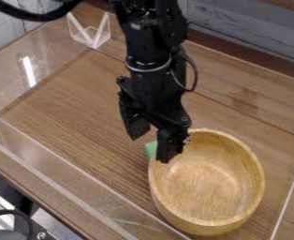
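Note:
My black gripper (150, 131) hangs low at the centre, open, its two fingers apart just above the left rim of a cream oval bowl (235, 183). A small green object (153, 151) lies beside the bowl's left rim, below the fingers and partly hidden behind the bowl and gripper.
The wooden surface (62, 112) is clear to the left and at the back right. A clear plastic piece (90, 28) stands at the back left. Dark cables show at the top left and bottom left.

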